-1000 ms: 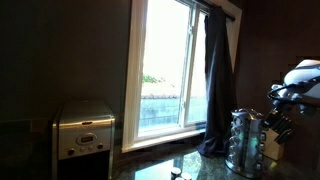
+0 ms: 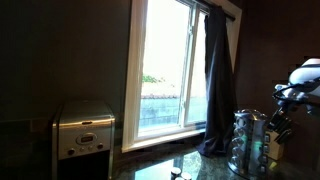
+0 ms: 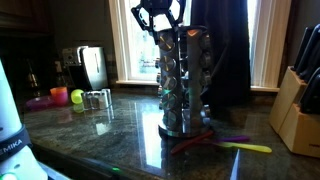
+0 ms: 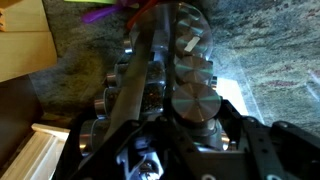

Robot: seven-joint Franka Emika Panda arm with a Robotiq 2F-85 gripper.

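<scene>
A tall round rack (image 3: 184,95) with several silver-lidded jars stands on the counter, seen from above in the wrist view. My gripper (image 3: 160,25) is at its top, pointing down. Between the fingers in the wrist view is a round-lidded jar (image 4: 197,103) at the upper end of one column, and the fingers appear shut on it. The black gripper parts hide the jar's lower side and much of the rack's near part. In exterior view 1 the gripper (image 2: 283,122) is against the right side of the rack (image 2: 243,145).
Red, purple and yellow utensils (image 3: 245,147) lie at the rack's foot. A wooden knife block (image 3: 302,112) stands close on the right. Several small shakers (image 3: 97,100) and a coffee maker (image 3: 86,68) are to the left. The counter's front left is clear.
In exterior view 1 the gripper has moved very slightly right. The rack appears shifted a little to the right as well.
</scene>
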